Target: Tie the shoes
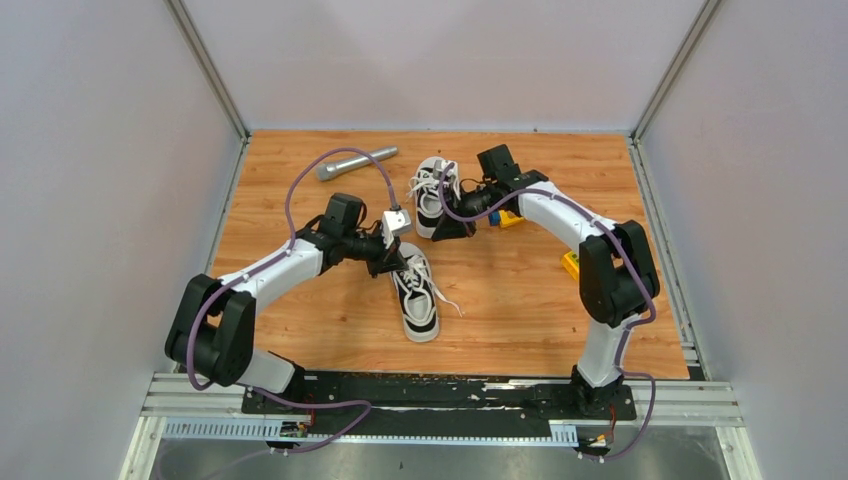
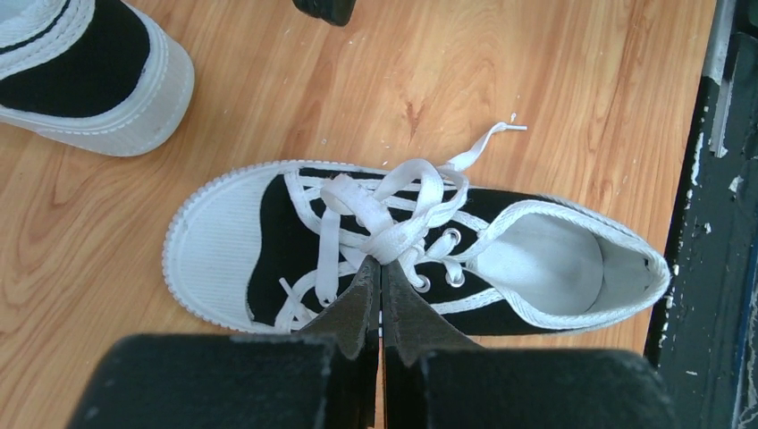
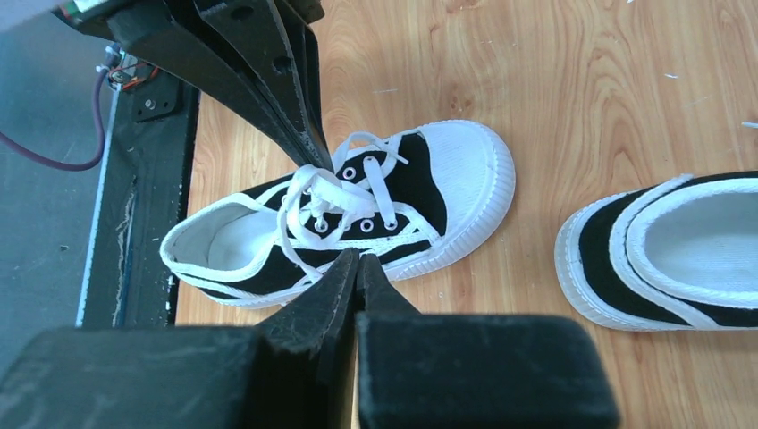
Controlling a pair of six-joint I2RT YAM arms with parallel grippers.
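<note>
The near black-and-white shoe (image 1: 419, 314) lies upright, its opening toward the front edge. White laces (image 2: 427, 201) are gathered in a loose knot with loops over its tongue, and one lace end trails beside it. My left gripper is shut, its fingertips touching the knot; whether a lace is pinched there cannot be told. Apart from this shoe, my right gripper (image 1: 436, 238) hovers by the far shoe's heel, shut with nothing visible between its fingers. Partly behind the right arm, the far shoe (image 1: 430, 205) has white laces across its front.
A grey microphone (image 1: 357, 163) rests on the wood at the back. Yellow objects (image 1: 511, 218) lie partly under the right arm. Free table shows to the near shoe's right and on the left side.
</note>
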